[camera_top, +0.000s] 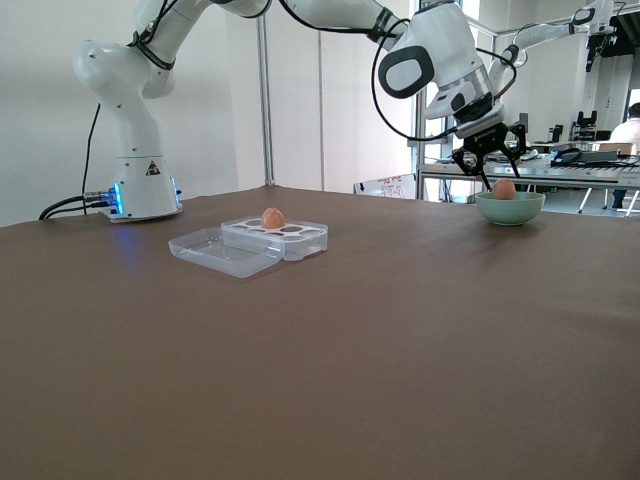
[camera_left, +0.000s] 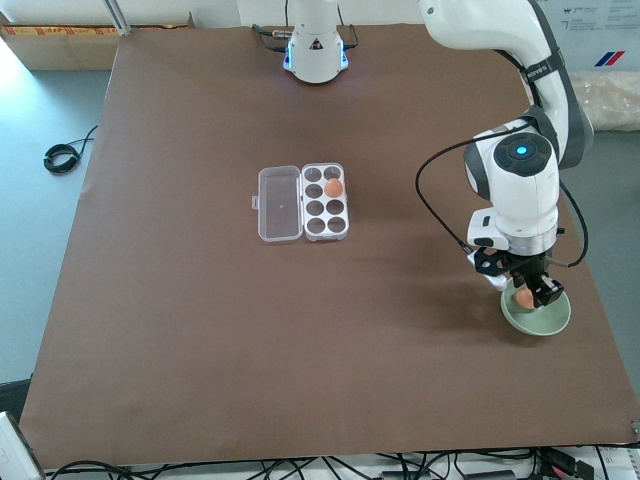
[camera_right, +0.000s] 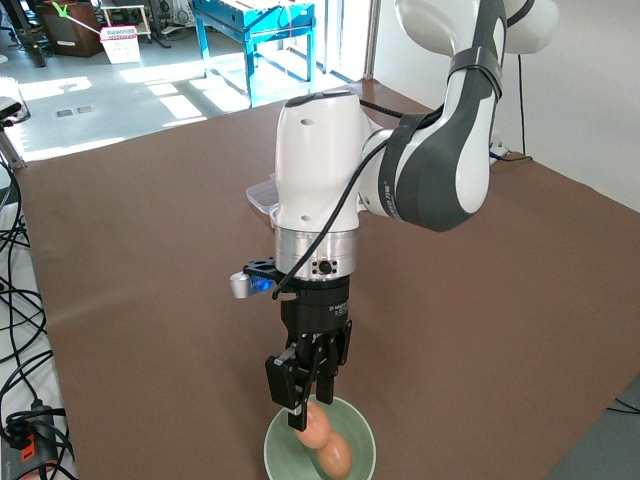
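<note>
My black gripper (camera_right: 305, 390) hangs straight over a pale green bowl (camera_left: 515, 320) at the table's right side. In the right view, two brown eggs show, an upper egg (camera_right: 313, 425) between my fingers and a lower egg (camera_right: 335, 458) in the bowl. Whether the fingers are open or touch the upper egg is hard to tell. A clear egg carton (camera_left: 314, 220) with its lid open sits mid-table, one egg (camera_top: 272, 219) in one of its compartments.
The brown tabletop (camera_left: 250, 350) is clear apart from carton and bowl. My white arm base (camera_left: 316, 55) stands at the back edge. Cables run along the near edge.
</note>
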